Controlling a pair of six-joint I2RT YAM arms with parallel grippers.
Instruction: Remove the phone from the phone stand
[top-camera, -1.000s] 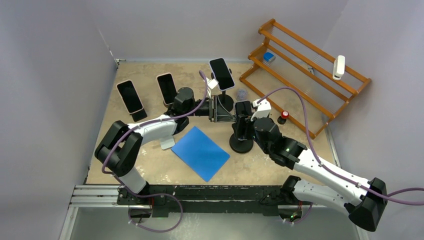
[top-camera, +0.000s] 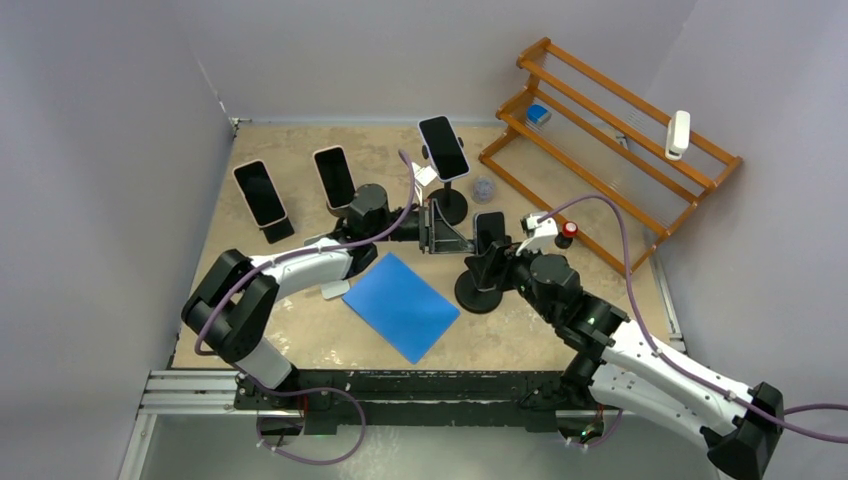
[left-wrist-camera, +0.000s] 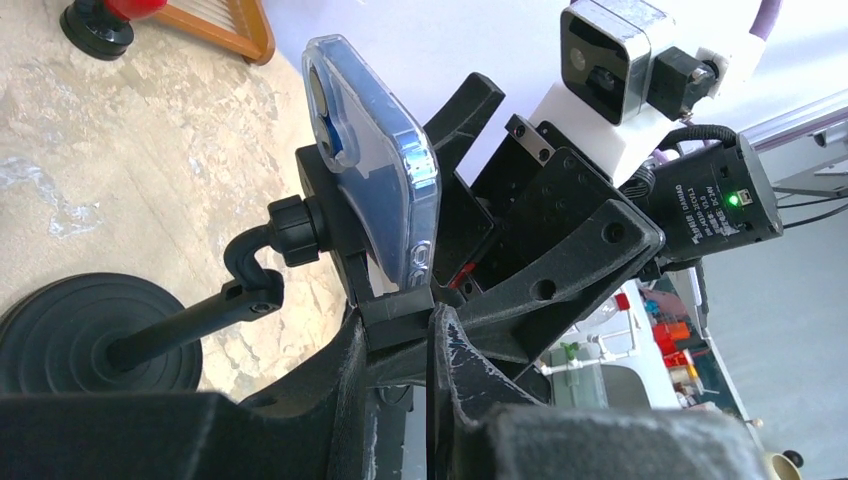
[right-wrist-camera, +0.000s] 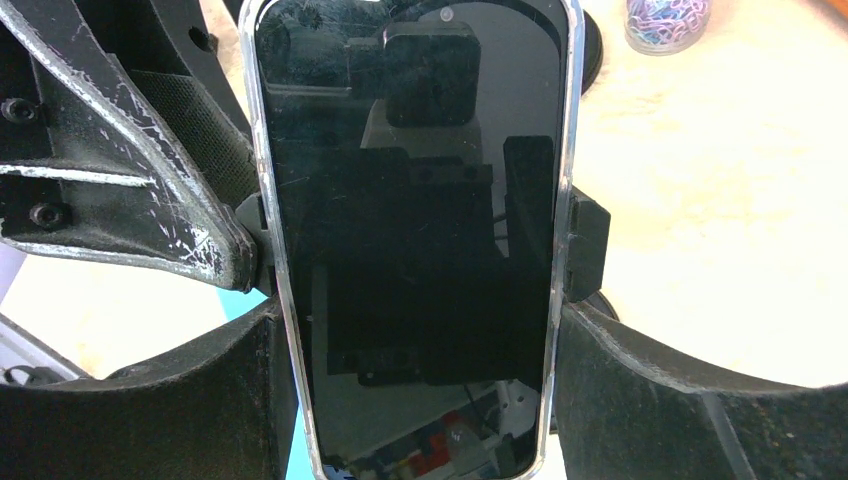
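The phone (right-wrist-camera: 420, 200) in a clear case sits between the side pads of the black phone stand (top-camera: 479, 296). In the left wrist view, its blue back and clear edge show above the stand's clamp (left-wrist-camera: 395, 308). My right gripper has one finger against each long edge of the phone. Coming from the left, my left gripper has its fingertips on either side of the clamp's near pad. Whether they press on it cannot be made out. Part of its finger (right-wrist-camera: 205, 245) touches that pad in the right wrist view.
Behind stands another phone on a stand (top-camera: 445, 148). Two more phones rest at the left, one being the leftmost phone (top-camera: 260, 194). A blue sheet (top-camera: 402, 306) lies in front. To the right are a red-topped object (top-camera: 568, 231) and a wooden rack (top-camera: 600, 142).
My right gripper has shifted slightly down in the top view, and more of the phone's dark screen shows now. The stand's base has moved slightly left. My left gripper is almost unmoved.
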